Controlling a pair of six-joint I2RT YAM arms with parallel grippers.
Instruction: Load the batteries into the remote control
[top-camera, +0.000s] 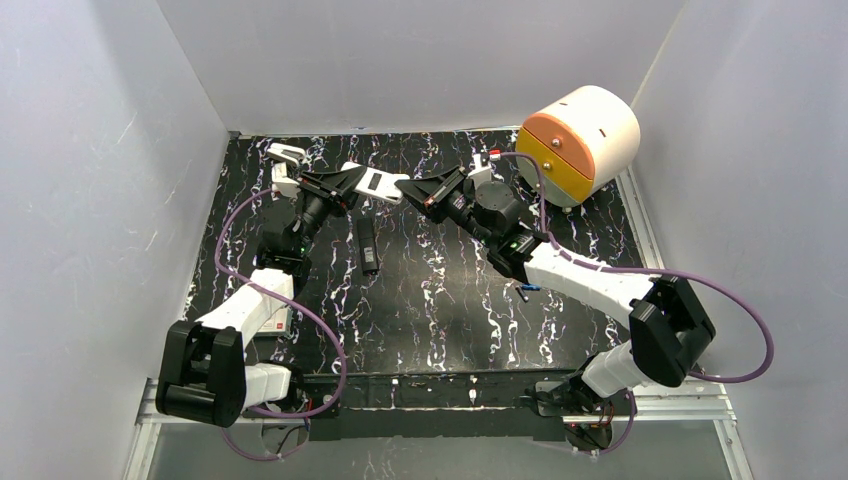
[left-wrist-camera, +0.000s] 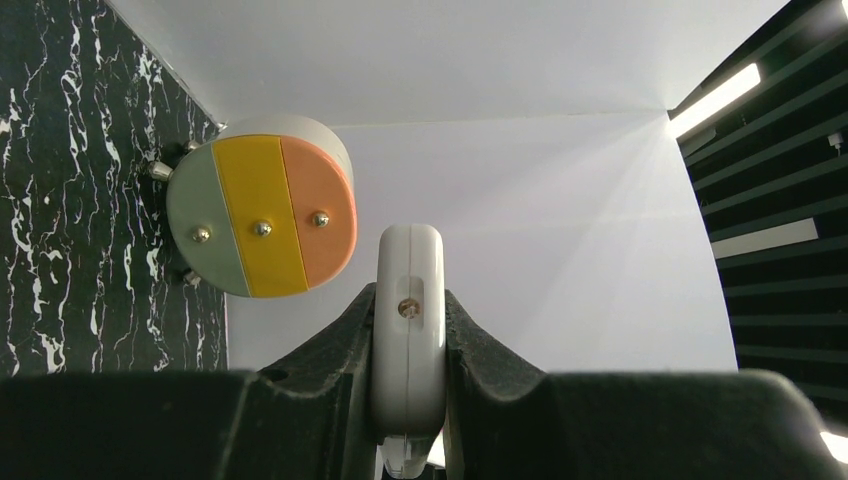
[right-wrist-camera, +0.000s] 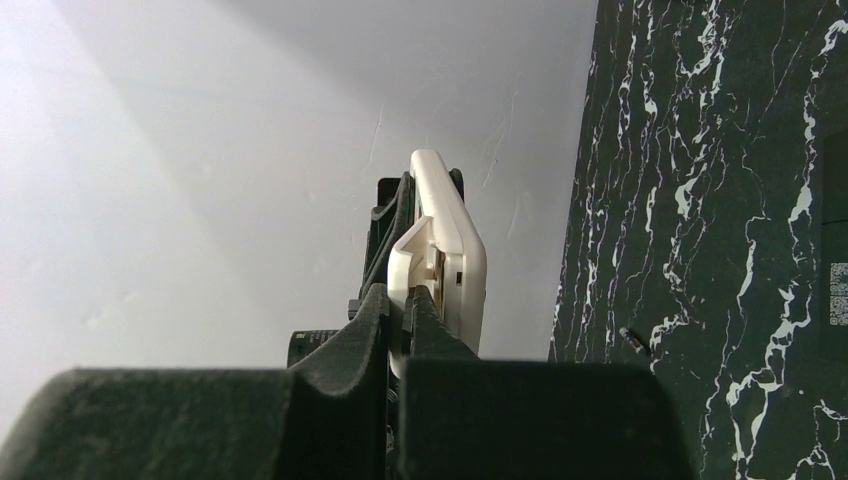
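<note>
A white remote control is held in the air between both grippers, above the middle of the back of the table. My left gripper is shut on one end; in the left wrist view the remote stands end-on between the black fingers. My right gripper is shut at the other end, where the right wrist view shows the remote with an open edge or flap between the fingertips. Small dark cylinders, seemingly batteries, lie beside a small blue object at the right of the table.
A rounded cabinet with coloured doors stands at the back right. A black bar lies below the held remote. A white box lies at the left, partly under the arm. The middle front of the table is clear.
</note>
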